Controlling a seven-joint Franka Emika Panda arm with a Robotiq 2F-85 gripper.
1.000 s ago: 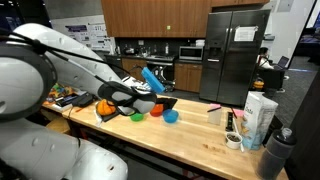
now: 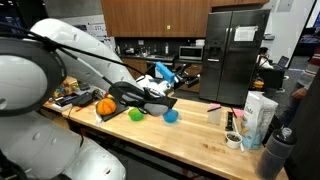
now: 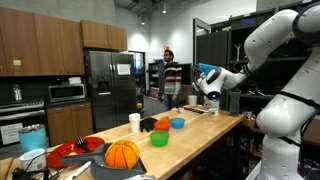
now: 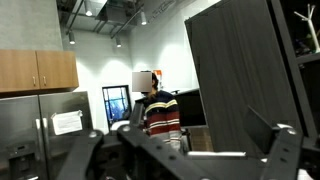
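My gripper stands open in the wrist view, its dark fingers [image 4: 132, 142] wide apart with nothing between them. It points level across the room rather than down at the table. In exterior view 1 the wrist with its blue part [image 2: 165, 72] is raised above the table's far side. On the wooden table [image 2: 190, 142] are a blue bowl [image 2: 171, 116], a green bowl [image 2: 136, 115] and an orange ball [image 2: 106, 107]. Exterior view 2 also shows a red bowl [image 3: 162, 124] and a white cup [image 3: 135, 122]. The gripper is well clear of these.
A white-and-blue bag [image 2: 258, 120], a dark canister [image 2: 276, 153] and a small cup [image 2: 233, 140] stand at the table's right end. A dark rack [image 3: 90, 155] and a red tray [image 3: 75, 149] lie near the ball. The table's middle is bare.
My wrist has moved up and to the right in exterior view 1, and its blue part has turned. The arm now covers the red bowl there. Other table objects look unmoved.
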